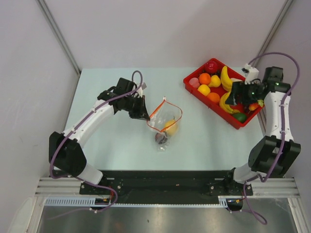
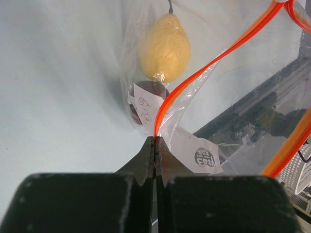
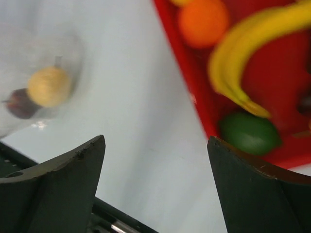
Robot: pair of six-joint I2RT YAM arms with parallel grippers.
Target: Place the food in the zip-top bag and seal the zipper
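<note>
A clear zip bag with an orange zipper lies open mid-table, holding a yellow pear and a dark round item. My left gripper is shut on the bag's orange rim, seen at its fingertips in the left wrist view. My right gripper is open above the front part of the red basket, with bananas, an orange and a green fruit below it; the right wrist view is blurred.
The basket at right also holds an apple and other produce. The table is clear at front left and between bag and basket.
</note>
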